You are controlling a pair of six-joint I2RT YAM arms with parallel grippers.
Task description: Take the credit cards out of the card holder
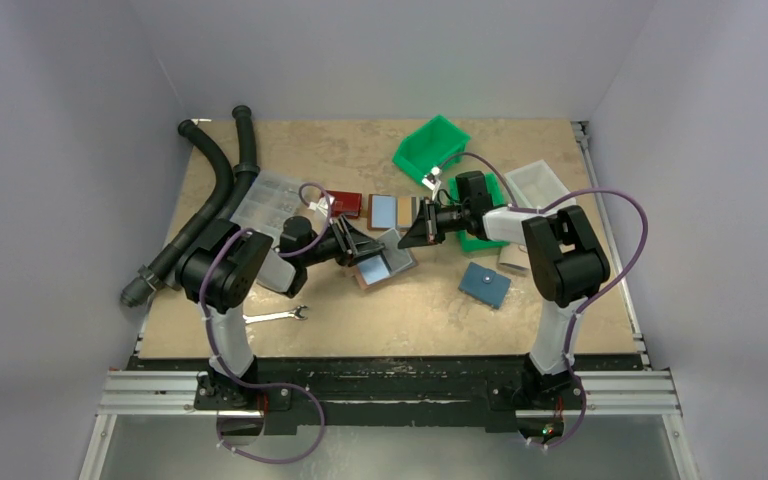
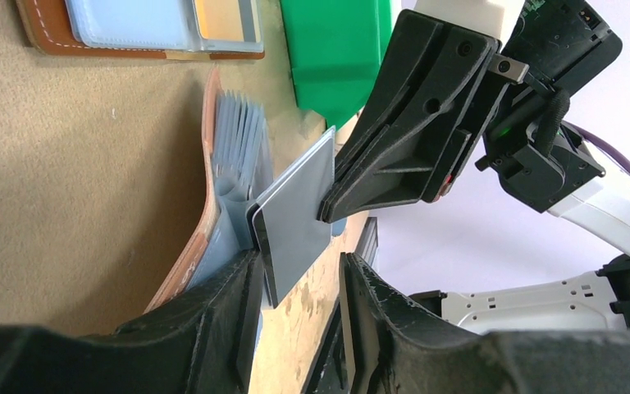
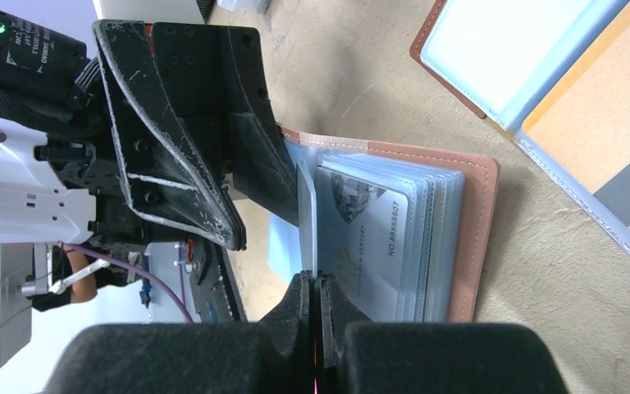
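An open card holder (image 1: 375,272) with a brown cover (image 3: 472,238) and clear sleeves lies mid-table, holding cards such as a printed one (image 3: 361,238). A grey card (image 2: 295,222) stands raised from it, its edge at the shut fingertips of my right gripper. My left gripper is part open at the holder's near end, its fingertips on either side of the grey card's lower part, close to it.
A second card holder (image 1: 383,211), a red case (image 1: 346,203), green bins (image 1: 430,145), a blue pouch (image 1: 484,284) and a wrench (image 1: 275,315) lie around. Black pipes run along the left. The front middle is clear.
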